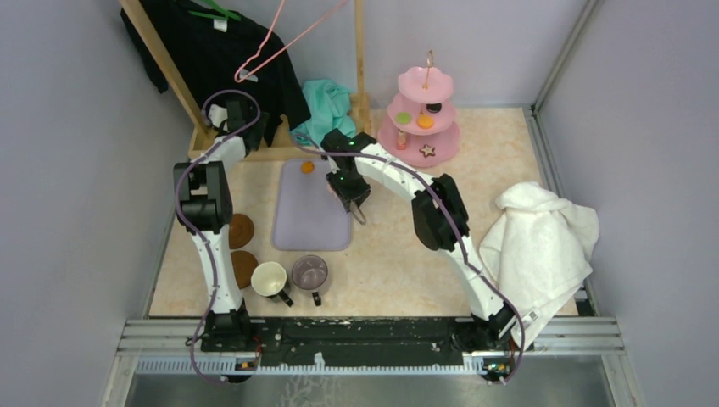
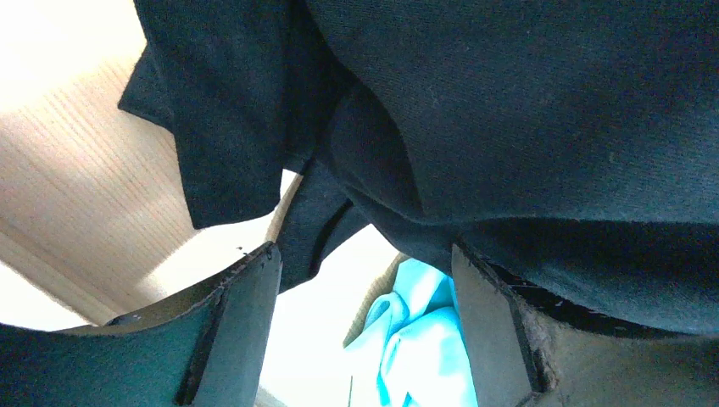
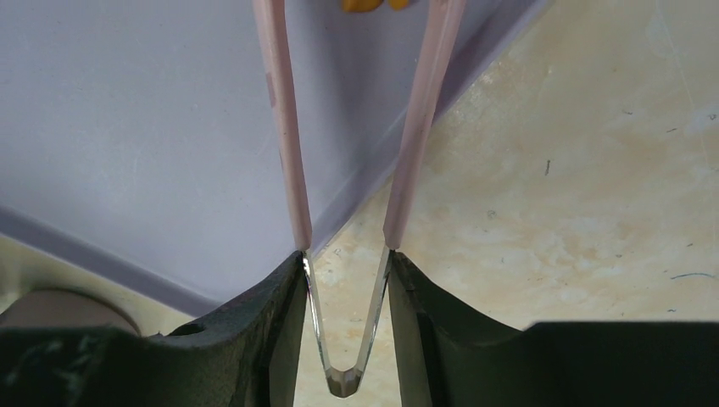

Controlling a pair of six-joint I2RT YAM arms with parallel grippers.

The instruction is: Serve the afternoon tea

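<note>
My right gripper is shut on pink-tipped metal tongs (image 3: 284, 127) over the lilac tray (image 1: 309, 225). Orange pieces (image 3: 360, 4) show between the tong tips at the top of the right wrist view; an orange treat (image 1: 307, 167) is on the tray's back part. The pink three-tier stand (image 1: 411, 153) holds several treats. My left gripper stands open among the dark cloth (image 2: 543, 102) in the wooden rack at the back left, nothing clearly between its fingers.
A cream mug (image 1: 268, 275), a grey mug (image 1: 309, 271) and wooden coasters (image 1: 240, 227) stand at the front left. A turquoise cloth (image 1: 326, 106) lies in the rack, a white towel (image 1: 534, 237) at the right. The front-middle table is clear.
</note>
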